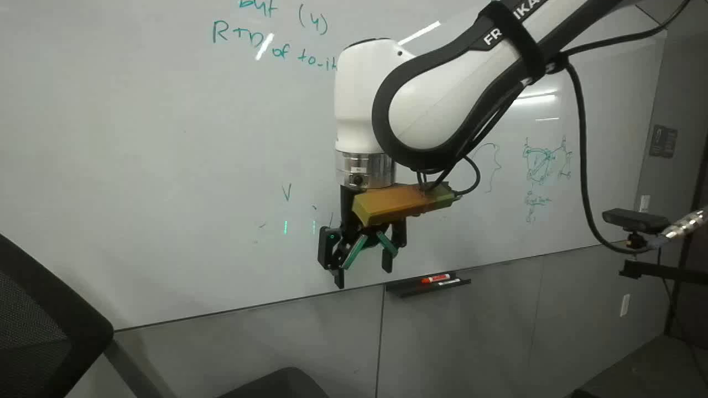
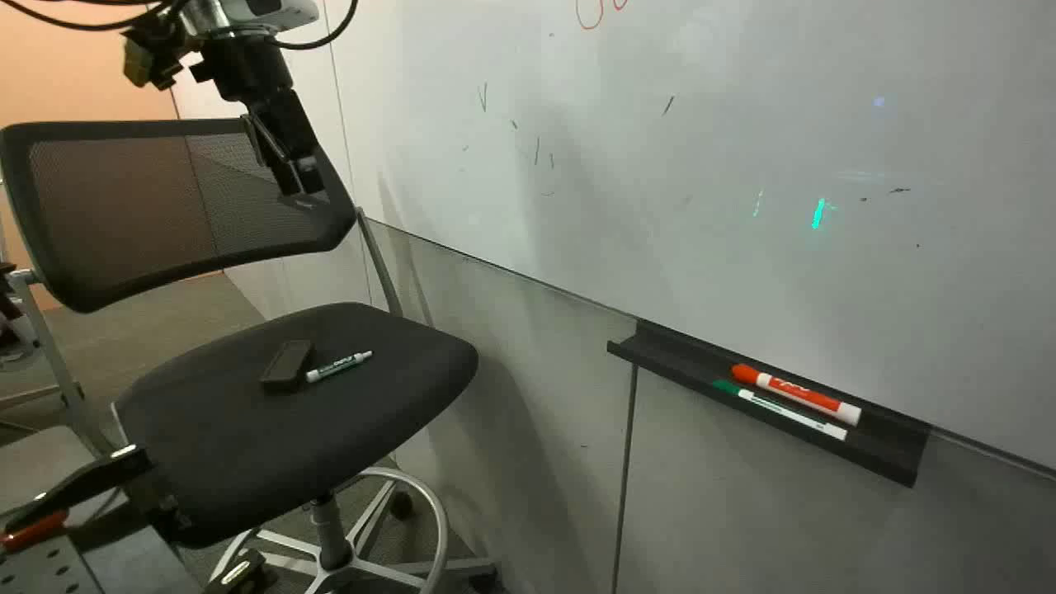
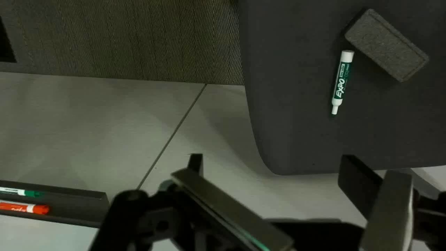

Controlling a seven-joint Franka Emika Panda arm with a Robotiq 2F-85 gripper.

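Note:
My gripper hangs pointing down in front of the whiteboard, open, with nothing between its fingers. In the wrist view its fingers stand wide apart along the lower part of the picture. A white marker with a green label lies on the dark chair seat. Close beside it rests a grey eraser. Both sit apart from the gripper, which is higher up. A black tray on the wall holds a thick red marker and a thinner green-capped marker.
The mesh chair back rises behind the seat, near the gripper in the second exterior view. Cables hang from the arm. A camera on a stand is at the right. Much of the seat is bare.

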